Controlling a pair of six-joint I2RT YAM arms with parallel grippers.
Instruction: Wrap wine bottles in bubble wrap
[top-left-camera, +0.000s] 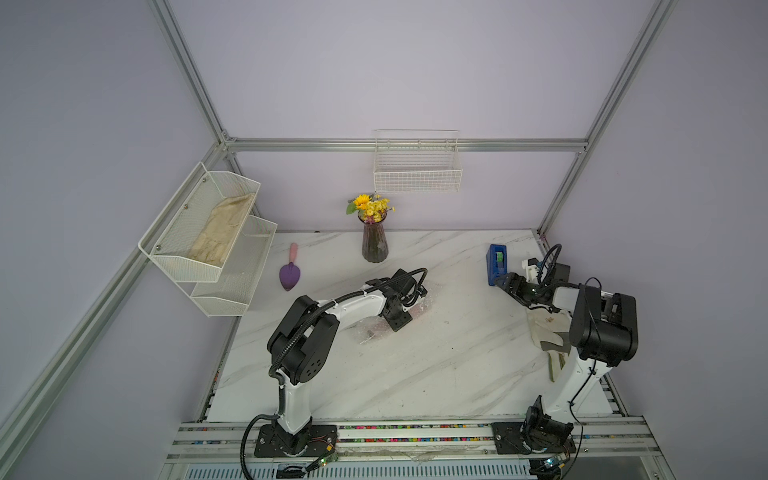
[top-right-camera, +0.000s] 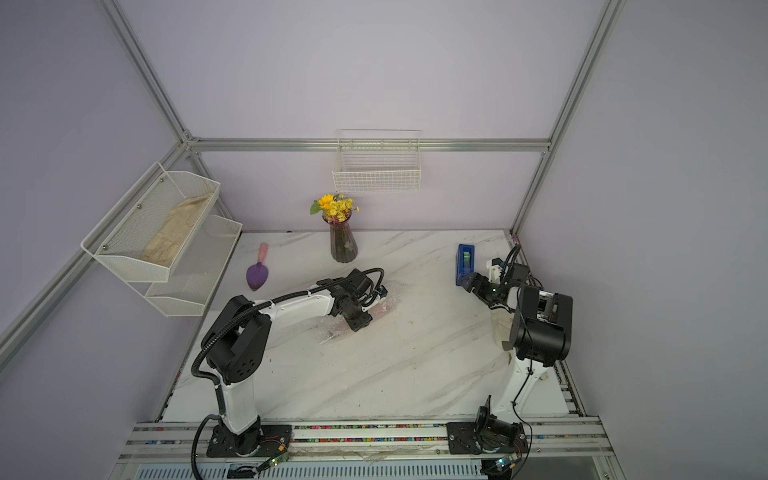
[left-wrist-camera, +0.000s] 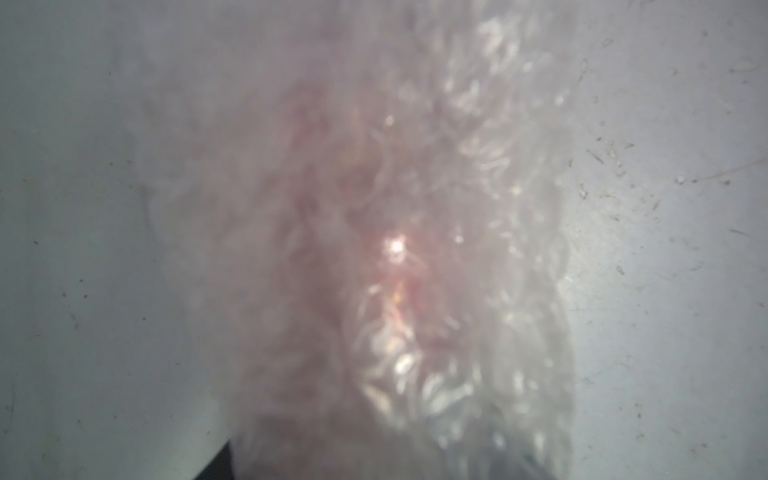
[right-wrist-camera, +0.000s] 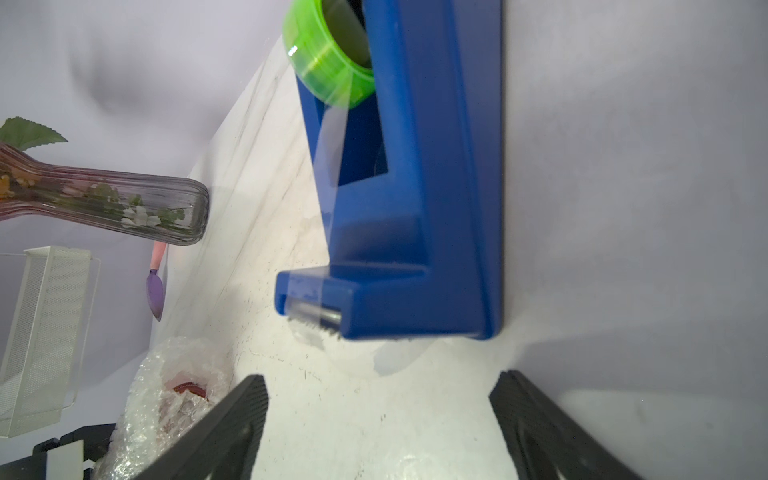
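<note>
A bottle rolled in clear bubble wrap (top-left-camera: 421, 309) lies slantwise on the table, its reddish colour showing through. My left gripper (top-left-camera: 397, 313) is shut on this bundle from above; in the left wrist view the bubble wrap (left-wrist-camera: 368, 240) fills the middle and hides most of the fingers. The blue tape dispenser (right-wrist-camera: 432, 200) stands at the right, with a green-cored tape roll (right-wrist-camera: 329, 60) in it. A clear strip of tape runs down to its toothed cutter. Just in front of that end, my right gripper is open, with only bare table visible between its fingers.
A vase of yellow flowers (top-left-camera: 373, 241) stands at the back, with a purple trowel (top-left-camera: 289, 276) to its left. White wire baskets (top-left-camera: 240, 272) hang at the left. Folded cloth (top-left-camera: 548, 332) lies under the right arm. Mid-table is taken up by the bubble-wrapped bundle.
</note>
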